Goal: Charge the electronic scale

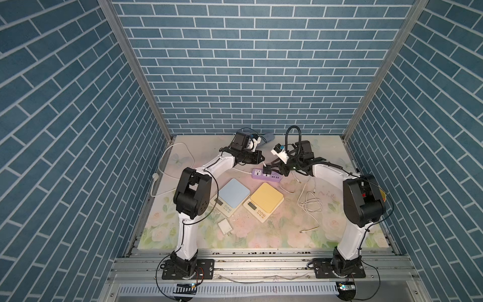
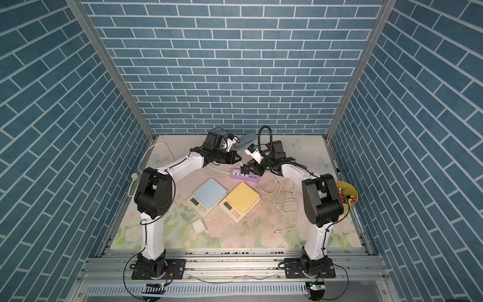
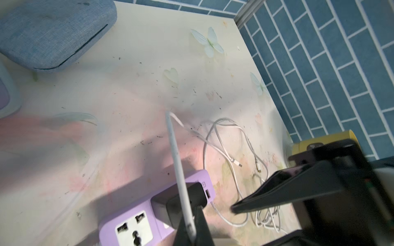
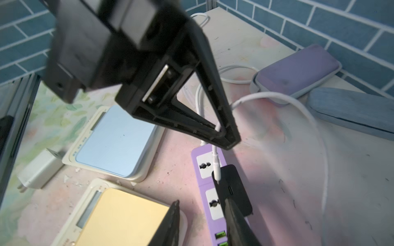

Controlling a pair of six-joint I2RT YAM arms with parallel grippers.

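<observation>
My left gripper is shut on the white cable (image 4: 275, 95), above the purple power strip (image 4: 202, 186). The cable's straight white connector (image 4: 216, 166) hangs below the fingers, its tip over one end of the black charger (image 4: 233, 192); whether it is seated in a port I cannot tell. A slot shows on the charger's face beside it. The charger sits on the strip. My right gripper is partly open at the strip's USB end, nothing held between its fingers. Two scales, blue-topped (image 4: 117, 141) and yellow-topped (image 4: 123, 219), lie in front of the strip.
A white adapter (image 1: 225, 226) lies near the front. Loose white cables (image 1: 310, 202) are coiled on the right. Two fabric cases (image 4: 299, 67) rest at the back. A yellow bucket (image 2: 347, 193) stands at the right edge.
</observation>
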